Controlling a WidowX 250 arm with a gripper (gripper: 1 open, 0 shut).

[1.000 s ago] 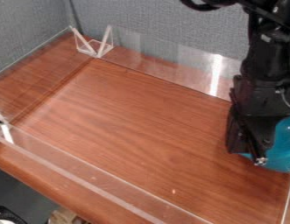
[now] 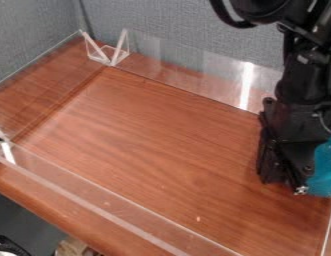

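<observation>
My black gripper (image 2: 285, 160) is low at the right edge of the wooden board (image 2: 161, 150), pointing down beside a translucent blue object (image 2: 321, 172) that is cut off by the frame's edge. The arm above it hides part of that object and of the board behind. I cannot tell how far apart the fingers stand or whether anything is between them.
Clear plastic walls border the board, with a white bracket (image 2: 108, 55) at the back left corner. Grey padded panels stand behind. The middle and left of the board are clear. Cables and a small wooden piece lie outside at the bottom left.
The arm and gripper have lowered slightly and shifted a little left over the last second. Less of the blue object's lower left now shows.
</observation>
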